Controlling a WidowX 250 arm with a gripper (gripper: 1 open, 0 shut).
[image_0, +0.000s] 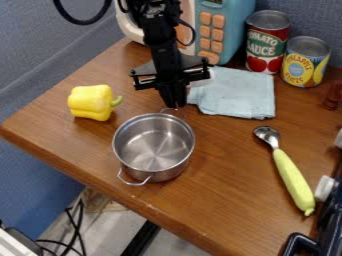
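My black gripper (174, 100) hangs low just behind a steel pot (152, 152), near the left edge of a folded light-blue cloth (235, 96). Whether its fingers are open or shut is unclear, and whether it touches the cloth or pot cannot be told. A yellow pepper (91, 101) lies to the left on the wooden table (134, 205).
A tomato sauce can (267, 45), a yellow can (306, 65) and a toy oven (218, 25) stand at the back. A spoon with a yellow handle (294, 182) lies at the right.
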